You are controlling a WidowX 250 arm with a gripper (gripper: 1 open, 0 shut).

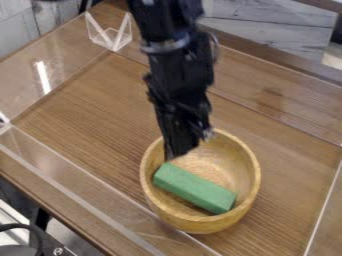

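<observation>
A yellow bowl (231, 219) sits at the lower right of the wooden surface, holding a green block (194, 188) that lies lengthwise inside it. My black gripper (174, 145) hangs above the bowl's back left part, blurred, its tip over the block's upper end. It appears shut, with nothing visible held in it.
The wooden table (67, 125) is mostly clear to the left and at the back right. Clear plastic pieces stand along the back left edge, a pale board lies at the top right, and a black cable runs at the lower left.
</observation>
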